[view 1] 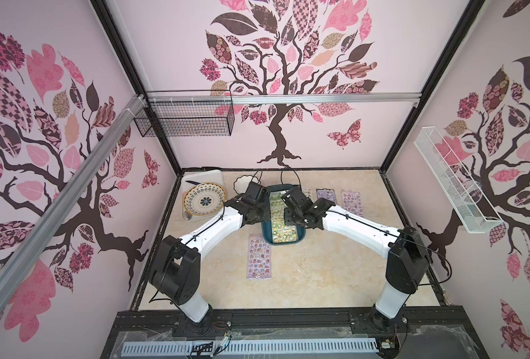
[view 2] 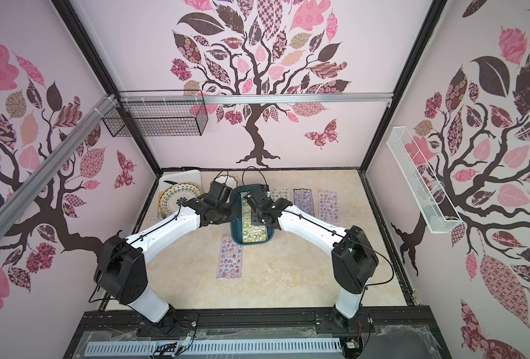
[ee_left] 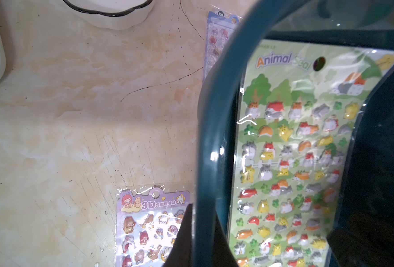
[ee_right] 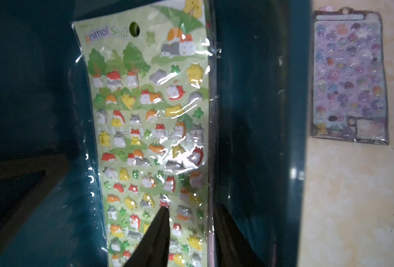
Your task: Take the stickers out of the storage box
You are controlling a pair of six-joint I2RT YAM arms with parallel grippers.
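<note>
The teal storage box [view 1: 300, 236] holds a long green "Animal Seal" sticker sheet [ee_right: 147, 146]. My left gripper is at the box's left wall, shut, with the rim [ee_left: 208, 133] across its fingers; whether it grips the rim is unclear. My right gripper is over the inside of the box, above the sheet, part open, with its fingers apart near the sheet's right edge. In both top views the grippers hide part of the box and sheet.
Purple sticker sheets lie in front of the box [view 1: 259, 256] and to its right [ee_right: 348, 75]. A plate [view 1: 203, 199] on a white tray and a white bowl [ee_left: 108, 13] stand at back left. The front right table is clear.
</note>
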